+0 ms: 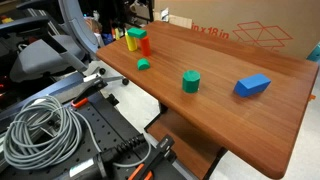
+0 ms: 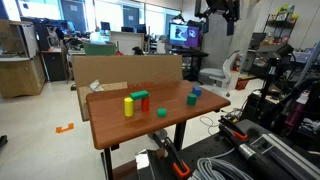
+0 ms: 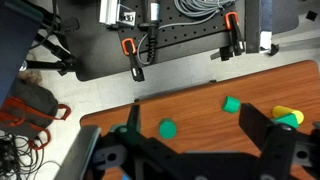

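High above the work area, at the top of exterior view 2, is the robot's gripper (image 2: pixel 215 14). In the wrist view my gripper is spread wide, with only floor and table far below between its dark fingers. On the brown table stand a green cylinder (image 1: pixel 191 81) and, to its right, a blue block (image 1: pixel 252 85). A small green piece (image 1: pixel 143 64) lies by the near edge. Farther left, a red cylinder (image 1: pixel 145 46) and a yellow cylinder (image 1: pixel 131 40) stand close together, with a green block (image 1: pixel 136 32) at their tops.
A cardboard panel (image 1: pixel 235 24) stands along the table's far side. Beside the near edge is a dark frame (image 1: pixel 112 130) with a coiled grey cable (image 1: pixel 45 135). Bare tabletop (image 1: pixel 215 125) surrounds the green cylinder and blue block.
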